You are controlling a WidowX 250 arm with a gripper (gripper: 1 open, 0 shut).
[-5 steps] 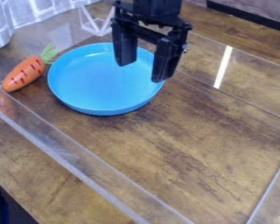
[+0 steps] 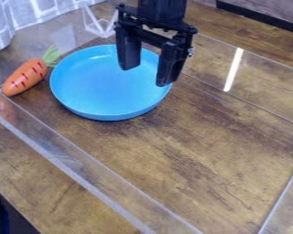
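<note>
A black gripper [image 2: 150,57] hangs over a round blue plate [image 2: 103,91], its two dark fingers spread apart with nothing visible between them. The back part of the plate is hidden behind it. An orange toy carrot [image 2: 27,75] with a green top lies on the wooden table to the left of the plate, apart from it.
The wooden table [image 2: 192,160] is bare to the right of and in front of the plate. A whitish cloth or plastic [image 2: 15,18] lies at the back left corner. Pale strips run across the table.
The gripper has shifted very slightly down and to the left. The plate and carrot look unmoved.
</note>
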